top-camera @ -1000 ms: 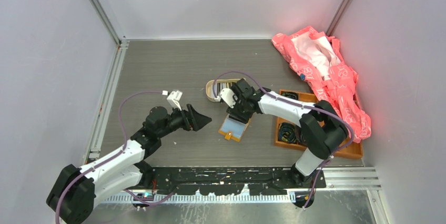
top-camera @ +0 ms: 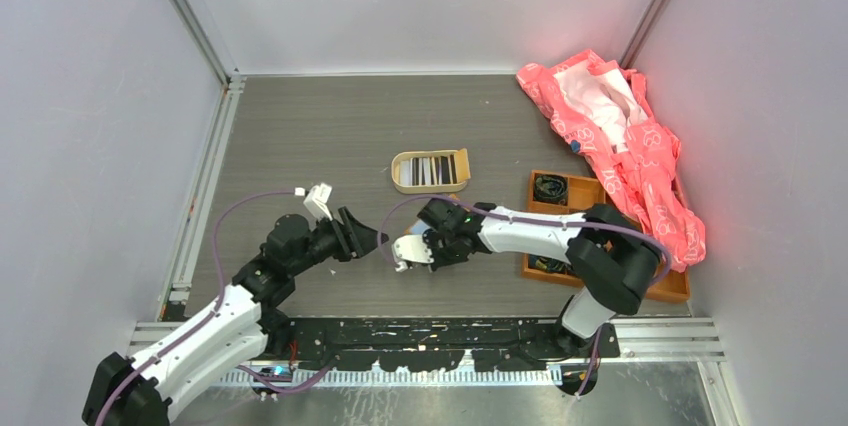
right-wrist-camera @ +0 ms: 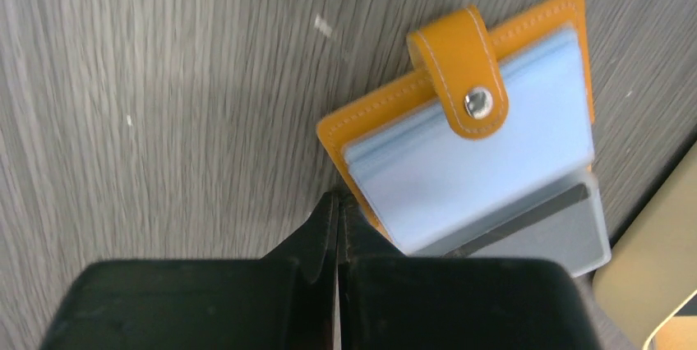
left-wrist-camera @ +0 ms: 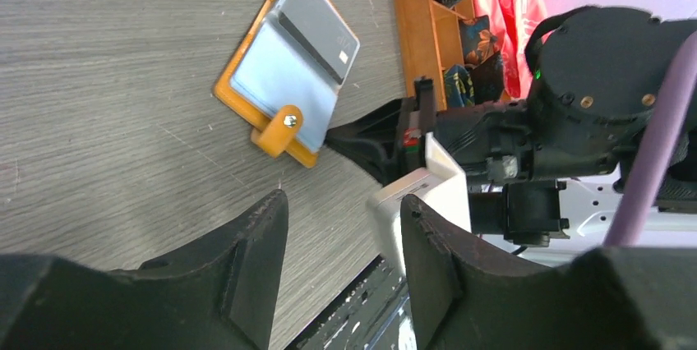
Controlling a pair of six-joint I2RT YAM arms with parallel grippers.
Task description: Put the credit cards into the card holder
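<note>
The orange card holder, with pale blue sleeve and snap tab, lies flat on the table; a grey card is on it. From above it is mostly hidden under my right arm. My right gripper is shut at the holder's edge, nothing visible between its fingers. My left gripper stands left of the holder; in the left wrist view its fingertips show a gap with nothing visible between them, so its state is unclear. A tray of upright cards sits behind the holder.
A wooden organizer with rolled-up patterned cloth items is at the right, under a pink bag. The table's left and back areas are clear. The front rail runs below both arms.
My right gripper has moved from over the card tray toward the front, down onto the holder. My left arm has shifted slightly toward the front.
</note>
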